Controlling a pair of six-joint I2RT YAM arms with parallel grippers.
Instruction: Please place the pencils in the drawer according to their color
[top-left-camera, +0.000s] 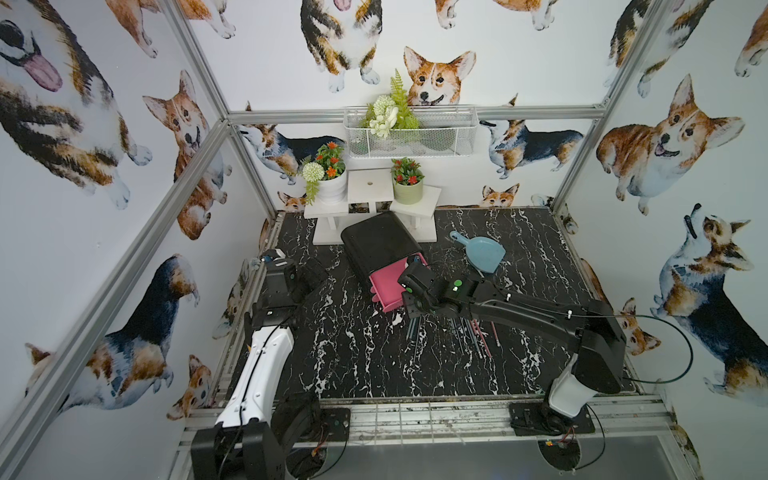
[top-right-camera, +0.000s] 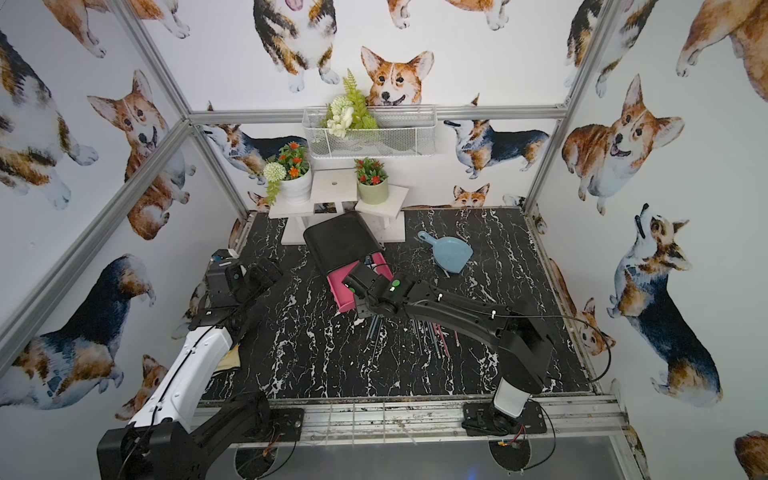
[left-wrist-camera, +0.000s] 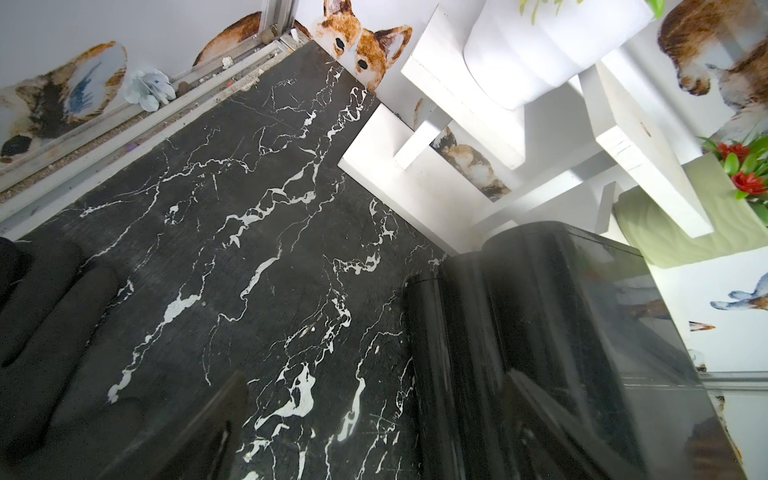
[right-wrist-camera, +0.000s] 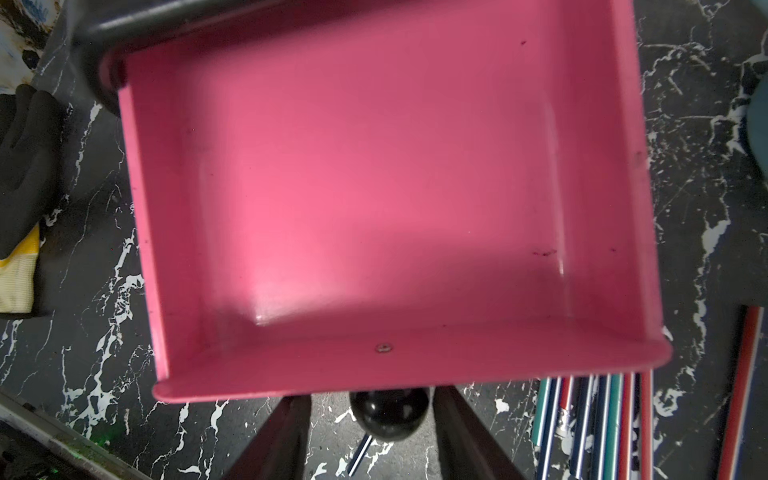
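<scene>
The pink drawer (right-wrist-camera: 384, 200) is pulled out of the black cabinet (top-left-camera: 374, 240), and no pencil shows in its visible part. My right gripper stands at its front with one finger on each side of the black knob (right-wrist-camera: 389, 416). A gap shows between the knob and the left finger, so the fingers are not closed on it. Several red, blue and green pencils (right-wrist-camera: 598, 428) lie on the table in front, with a red pencil (right-wrist-camera: 742, 392) apart to the right. My left gripper is open and empty, left of the cabinet.
A blue dustpan (top-left-camera: 485, 253) lies right of the cabinet. White shelves (left-wrist-camera: 448, 200) with potted plants stand behind it. A dark glove (right-wrist-camera: 28, 160) lies at the left. The table's back left is clear.
</scene>
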